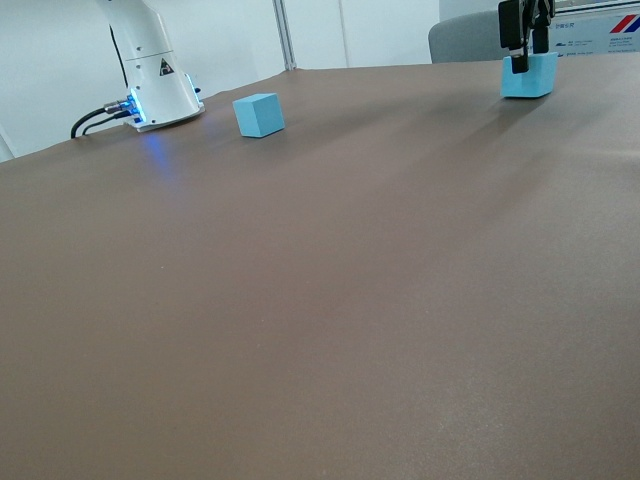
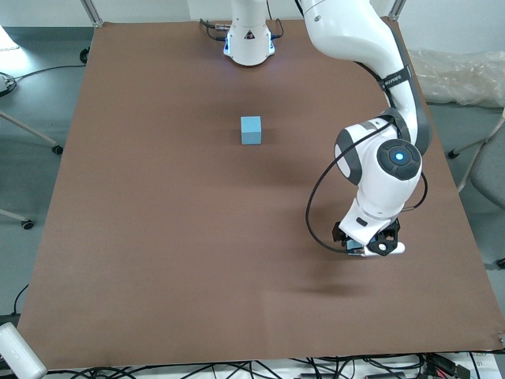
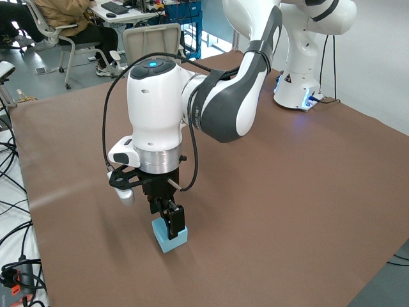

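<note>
One light blue cube [image 2: 251,130] sits alone on the brown table near its middle, also seen in the top view as the cube [image 1: 259,117]. A second light blue cube [image 1: 530,80] is at the black gripper [image 3: 167,224], whose fingers come down over and around it at table level. The cube's lower part shows below the fingers in the right view [image 3: 174,242]. In the left view it is mostly hidden under the white arm. Whether the fingers are closed on it cannot be told.
The brown table [image 2: 197,237] is otherwise clear. The white robot's base [image 2: 248,39] stands at the far edge. Cables run along the near edge in the left view, with a white cylinder [image 2: 20,351] at the lower left corner.
</note>
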